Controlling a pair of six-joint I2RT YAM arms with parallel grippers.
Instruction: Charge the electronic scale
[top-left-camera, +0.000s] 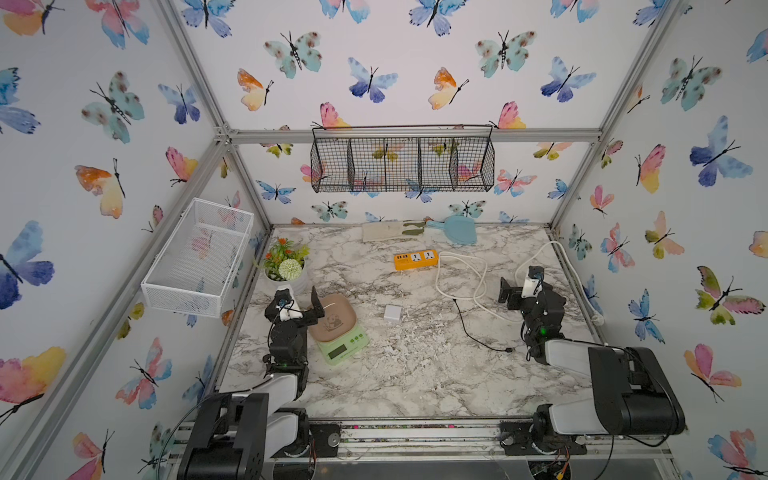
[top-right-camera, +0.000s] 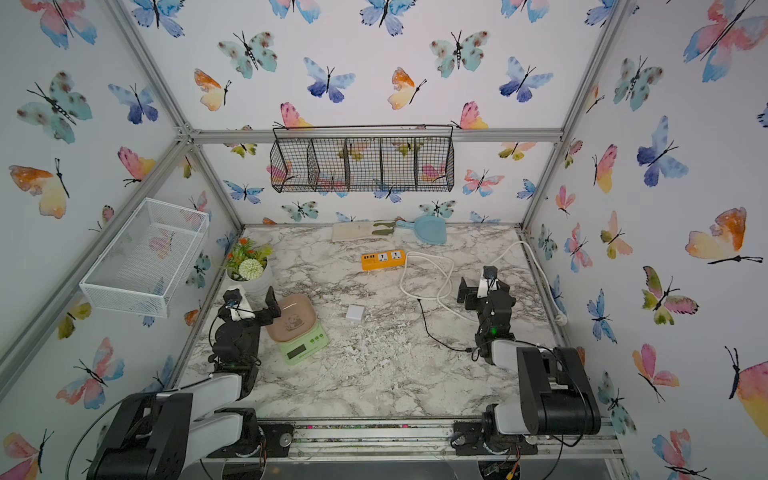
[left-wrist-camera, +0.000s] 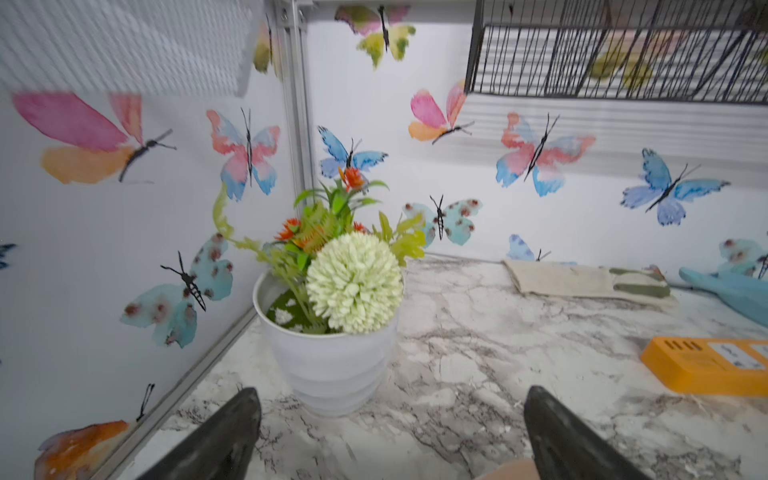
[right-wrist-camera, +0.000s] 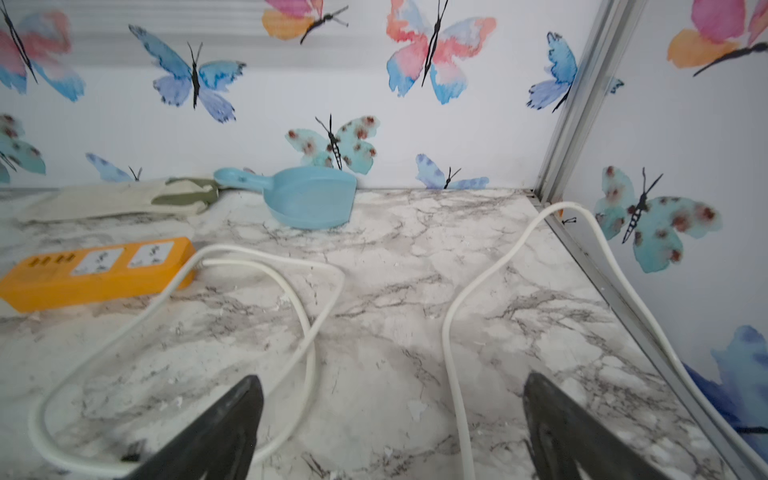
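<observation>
A green electronic scale (top-left-camera: 342, 345) with a pinkish-brown tray (top-left-camera: 336, 314) on top sits at the left of the marble table. A small white block (top-left-camera: 393, 312) lies right of it. A black cable (top-left-camera: 472, 333) lies toward the right, one end near the orange power strip's (top-left-camera: 415, 259) white cord. My left gripper stands open above the table beside the scale, facing the flower pot (left-wrist-camera: 328, 368). My right gripper is open above the right side, with white cord below and nothing between its fingers.
A cloth (top-left-camera: 384, 232) and blue dustpan (top-left-camera: 460, 229) lie at the back. A black wire basket (top-left-camera: 400, 164) hangs on the back wall, a white basket (top-left-camera: 196, 256) on the left. The centre front table (top-left-camera: 432, 384) is clear apart from marks or scraps.
</observation>
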